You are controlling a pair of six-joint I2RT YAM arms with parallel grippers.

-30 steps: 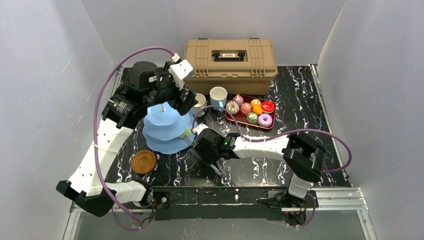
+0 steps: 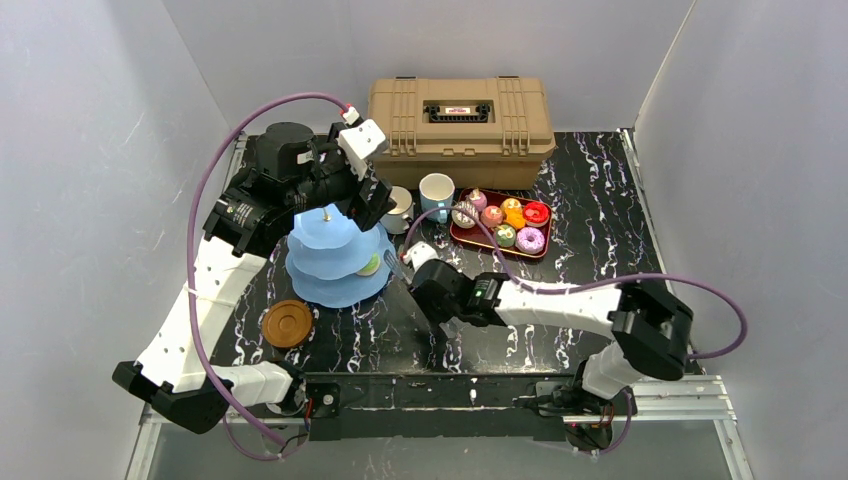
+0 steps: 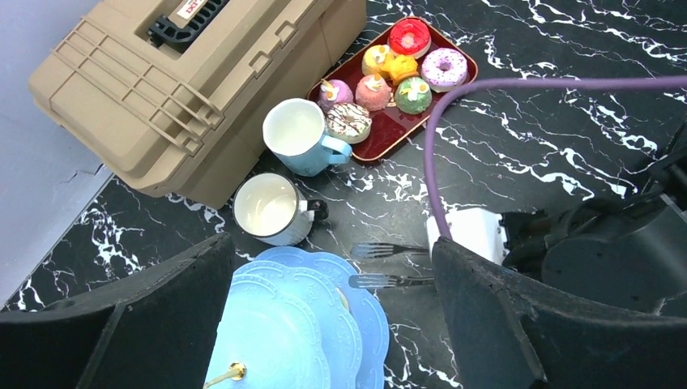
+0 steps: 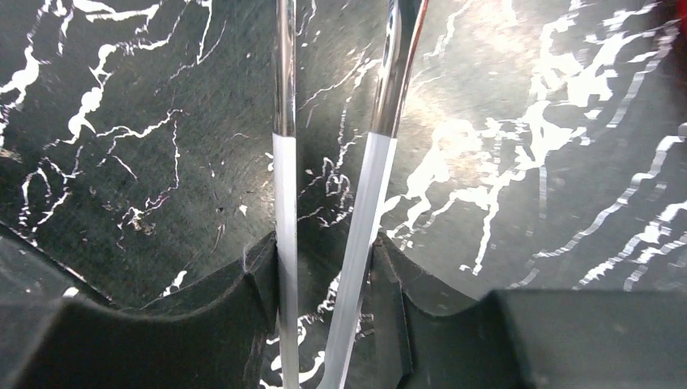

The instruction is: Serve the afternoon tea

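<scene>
My right gripper is shut on a pair of tongs (image 4: 285,178) with white handles and shiny metal arms. In the left wrist view the two fork-shaped ends of the tongs (image 3: 381,281) stand apart, with nothing seen between them. These ends lie close to the right edge of the blue three-tier stand (image 2: 325,258). A small green-topped sweet (image 2: 369,266) rests on the bottom tier. Above the stand hangs my left gripper, open and empty. Several toy sweets (image 3: 373,92) sit on the dark red tray (image 3: 395,139).
A white mug (image 3: 266,207) and a light-blue mug (image 3: 300,134) stand between the stand and the tray. The tan case (image 2: 460,150) fills the back. A round brown lid (image 2: 287,323) lies front left. Bare marble shows at the right.
My right arm has shifted right with the tongs, whose ends have drawn away from the green-topped sweet. That sweet stays on the bottom tier. The left arm has held still.
</scene>
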